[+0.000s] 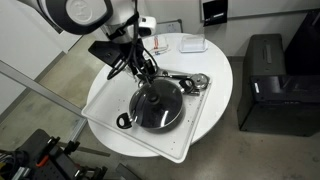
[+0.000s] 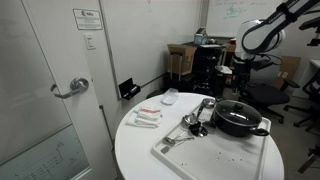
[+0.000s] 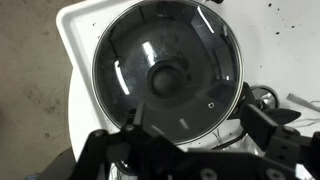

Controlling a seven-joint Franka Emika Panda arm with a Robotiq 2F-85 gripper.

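Observation:
A black pot [image 1: 170, 119] with a glass lid [image 3: 117, 62] stands on the white tray [image 1: 105, 103]. The lid's round black knob [image 3: 167, 78] shows in the middle of the wrist view. My gripper is open, its two fingers spread at the lower edge of that view, with nothing held. In exterior view 1 the gripper [image 1: 147, 74] hangs near the pot's back side, close to the knob. From exterior view 2, the pot [image 2: 238, 120] sits at the tray's far side; the gripper appears above it. Its exact height over the lid is hard to judge.
Metal utensils [image 1: 200, 81] lie on the tray behind the pot. A clear container [image 1: 193, 45] and folded white cloths [image 2: 147, 117] are on the round table [image 2: 135, 140]. The tray's left part is bare.

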